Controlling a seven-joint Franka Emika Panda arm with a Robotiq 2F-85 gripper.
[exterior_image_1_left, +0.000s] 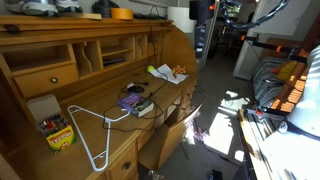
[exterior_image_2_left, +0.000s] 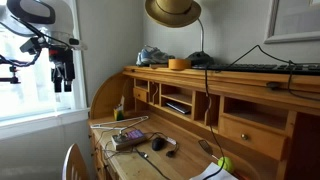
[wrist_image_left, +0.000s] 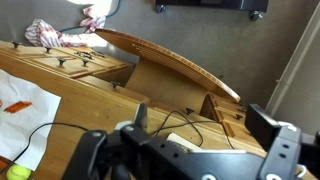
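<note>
My gripper (exterior_image_2_left: 62, 84) is raised high at the left of exterior view 2, in front of the bright window and pointing down. Its two fingers stand apart with nothing between them. From the wrist view, the open gripper looks down on the wooden desk's edge and the floor. A white clothes hanger (exterior_image_1_left: 92, 135) lies flat on the desk (exterior_image_1_left: 75, 100), near a box of crayons (exterior_image_1_left: 58, 131). Further along is a sheet of paper (wrist_image_left: 22, 125) with an orange item on it, and a yellow-green ball (exterior_image_2_left: 225, 162) lies close by.
Dark devices and cables (exterior_image_1_left: 135, 101) clutter the desk's middle. Cubbies and a small drawer (exterior_image_1_left: 47, 79) line its back. A striped cloth (wrist_image_left: 45, 35) lies on the floor. A hat (exterior_image_2_left: 172, 12) hangs above the desk.
</note>
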